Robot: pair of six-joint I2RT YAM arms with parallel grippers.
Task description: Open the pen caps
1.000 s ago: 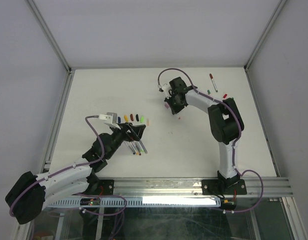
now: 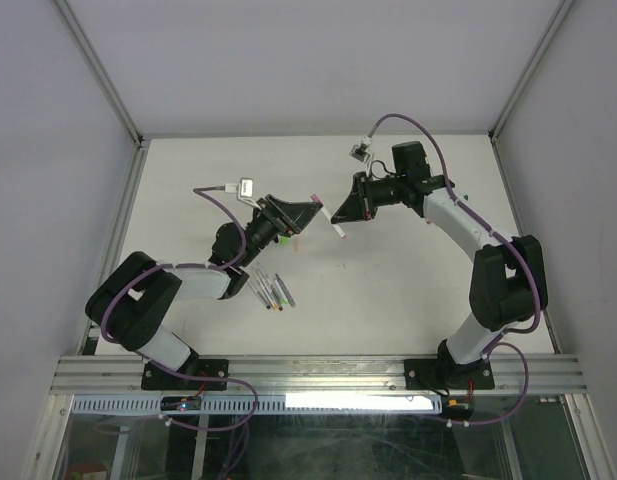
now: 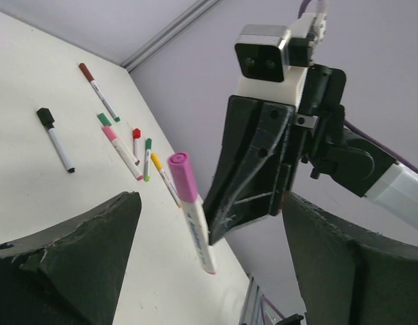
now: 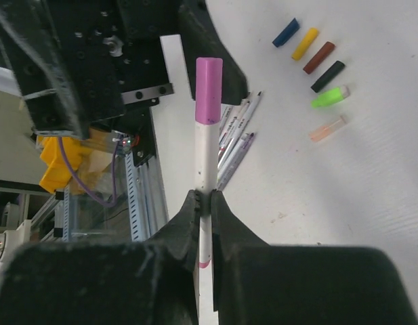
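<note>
My right gripper is shut on the white barrel [image 4: 206,159] of a marker, clear of the table. Its magenta cap [image 4: 209,91] sits on the free end, pointing toward the left gripper. Fingers apart, my left gripper [image 2: 306,211] stands open close to that cap. Seen from the left wrist, the cap [image 3: 184,176] lies in the space between the two fingers, nearer the left one, with no visible contact. One left finger [image 4: 212,64] shows behind the cap in the right wrist view. The cap's exact depth between the fingers I cannot tell.
Several loose caps, among them a blue one [image 4: 286,32] and a green one [image 4: 330,96], lie in a row. Uncapped pens [image 2: 272,290] are grouped left of centre. Capped markers, including a black one, lie on the right. The front middle is bare.
The right gripper has lifted the marker off the table and turned its cap toward the left arm. My left gripper has moved right and away from the front edge, up to the cap, staying open.
</note>
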